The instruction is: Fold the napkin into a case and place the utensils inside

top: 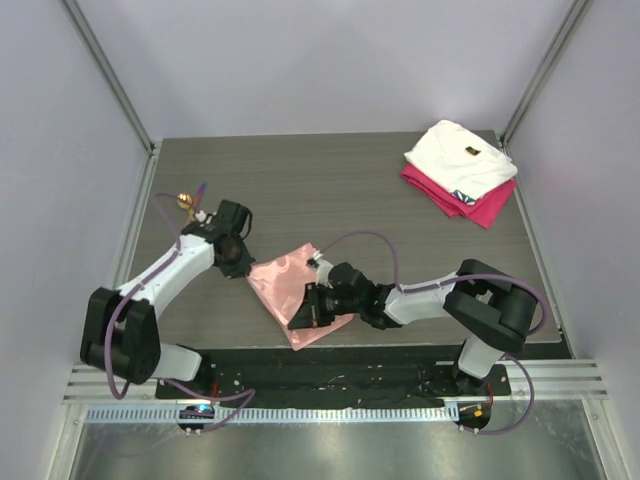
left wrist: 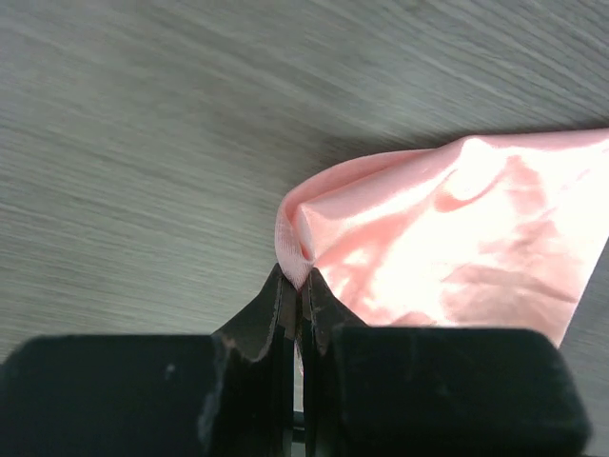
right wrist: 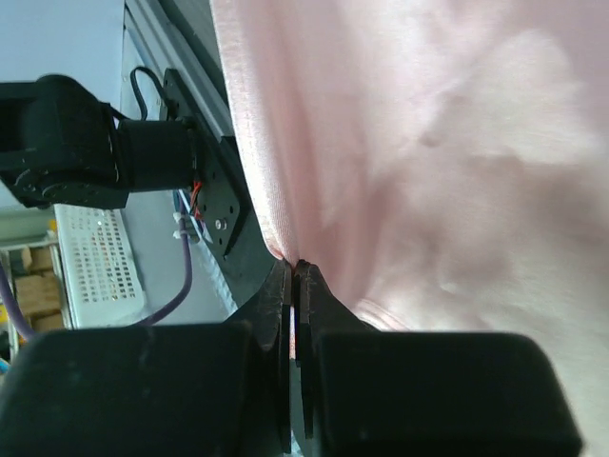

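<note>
A pink napkin (top: pixel 284 279) is stretched between my two grippers near the table's front edge. My left gripper is shut on one corner of it, at the napkin's upper left in the top view. The right gripper pinches another part of its edge, closer to the front. In the right wrist view the pink cloth (right wrist: pixel 381 143) hangs from those fingertips and seems lifted off the table there. The right arm covers part of the napkin from above. At the far left lie utensils, a gold rounded end (top: pixel 184 201) and a purple handle (top: pixel 201 191) showing, partly behind the left arm.
Folded white cloth (top: pixel 460 158) lies on red cloth (top: pixel 490 209) at the back right. The wooden table (top: pixel 320 180) is otherwise bare across its middle and back. A dark strip with the arm bases borders the front edge.
</note>
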